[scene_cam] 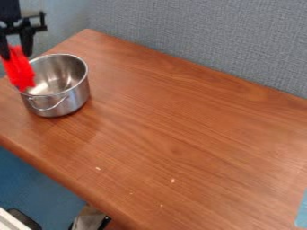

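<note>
My gripper (13,45), dark and at the top left edge of the view, is shut on a red object (18,69), which hangs tilted just over the left rim of a shiny steel pot (63,94). The pot stands upright on the wooden table near its left end, with a wire handle on its near side. Part of the gripper is out of the frame.
The wooden table (180,144) is clear to the right of the pot. A grey padded wall (204,31) runs behind it. Beyond the near left edge are a blue floor and some small items at the bottom.
</note>
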